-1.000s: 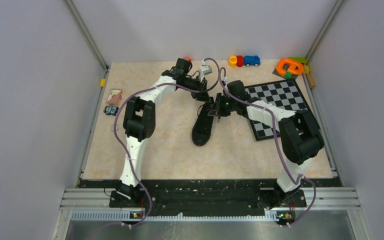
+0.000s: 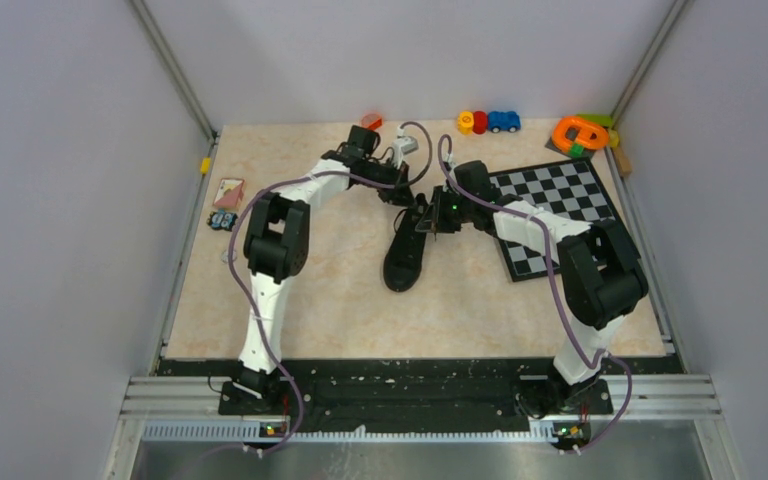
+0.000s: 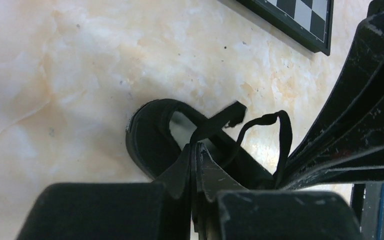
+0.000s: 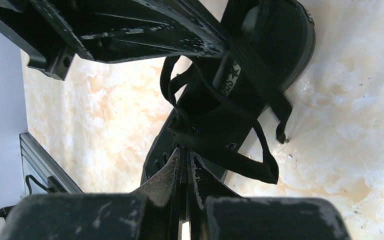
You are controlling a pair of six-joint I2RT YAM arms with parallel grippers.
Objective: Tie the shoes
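A black shoe (image 2: 402,265) lies at the middle of the table, heel end toward the back under both grippers. In the left wrist view my left gripper is shut at a lace (image 3: 215,122) that runs from its tips over the shoe (image 3: 150,135); whether it is pinched is hard to tell. In the right wrist view my right gripper is shut where a lace loop (image 4: 230,155) meets its tips over the shoe (image 4: 285,50); other laces hang loose over the shoe's side.
A checkerboard (image 2: 550,190) lies on the right beneath the right arm. Toys (image 2: 500,121) line the back edge, with small items (image 2: 228,195) at the left. The front of the table is clear.
My left arm has shifted slightly, its wrist a little lower and leftward in the top view. The right arm and shoe look unchanged.
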